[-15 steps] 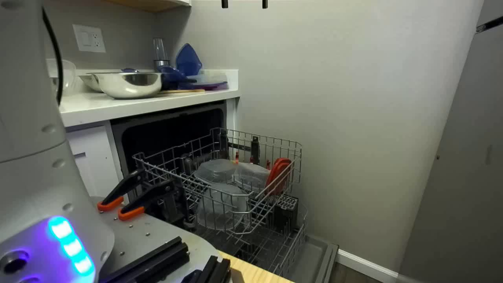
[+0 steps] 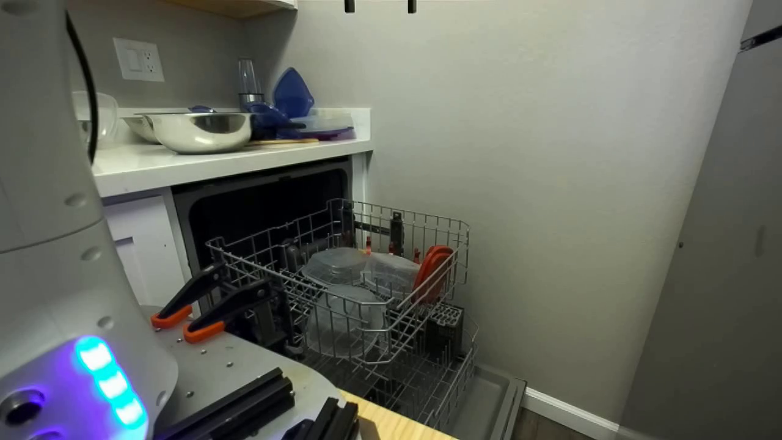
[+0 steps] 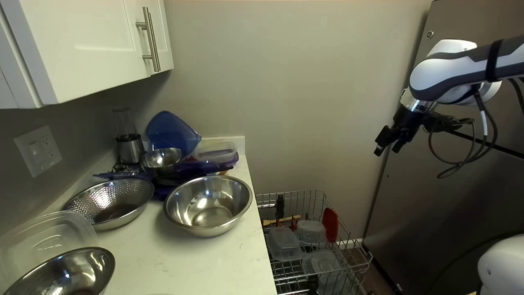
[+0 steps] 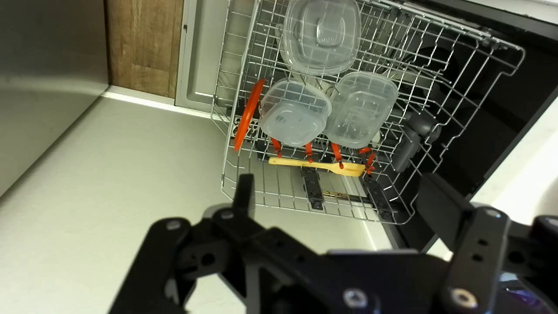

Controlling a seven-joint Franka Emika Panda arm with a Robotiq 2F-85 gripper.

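High over the pulled-out dishwasher rack, my gripper stands open, its two black fingers wide apart and nothing between them. In exterior view 2 the gripper (image 3: 385,150) hangs in the air to the right of the rack (image 3: 361,265). Several clear plastic containers lie in that rack: a large one (image 4: 321,36), a round one (image 4: 295,112) and a rectangular one (image 4: 362,110). A red lid (image 4: 248,115) leans upright at one side. Along the rack's wall side lies a wooden spatula (image 4: 319,165), beside several red-tipped pieces (image 4: 336,152).
The white counter (image 3: 211,265) holds a steel bowl (image 3: 208,204), a colander (image 3: 110,201), a blender (image 3: 128,142) and blue plasticware (image 3: 172,132). A grey fridge-like panel (image 3: 457,206) stands at right. Two orange-tipped clamps (image 2: 227,308) sit near the arm's base. Space above the rack is free.
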